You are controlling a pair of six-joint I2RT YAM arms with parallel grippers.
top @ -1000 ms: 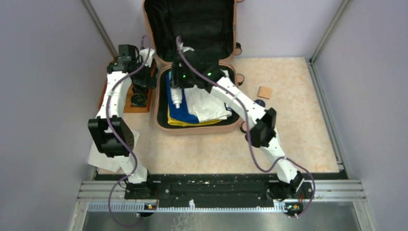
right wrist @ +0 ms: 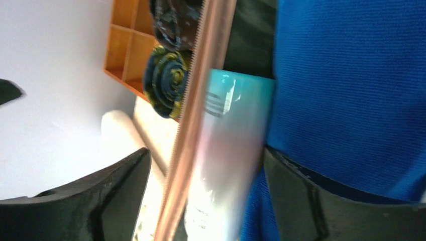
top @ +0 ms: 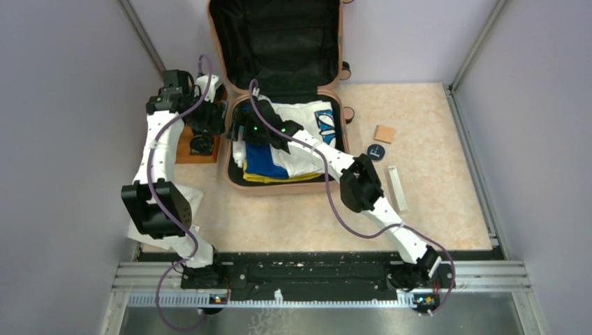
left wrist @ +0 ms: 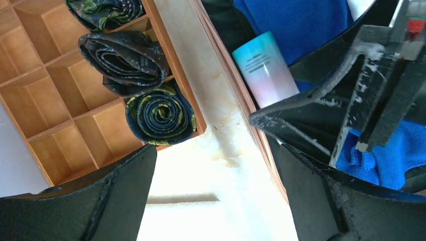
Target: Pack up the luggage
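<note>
The open suitcase [top: 286, 187] holds folded blue, white and yellow clothes [top: 267, 162]. A turquoise-pink bottle [left wrist: 261, 65] lies inside along its left wall, beside blue cloth [right wrist: 346, 100]. My right gripper is over the bottle, fingers part open on either side of it; whether they touch it is unclear. My left gripper stands open at the suitcase's left, over the gap by the wooden organizer [left wrist: 75, 120], which holds several rolled dark patterned cloths [left wrist: 161, 113].
At the table's right lie a small wooden square [top: 384, 134], a dark round disc [top: 375, 152] and a long white strip [top: 396, 188]. A white cloth [top: 146, 223] lies at front left. The table's front middle is clear.
My right arm has moved leftward over the suitcase, and the bottle has shifted left to the suitcase wall. The left arm has moved slightly toward the front left.
</note>
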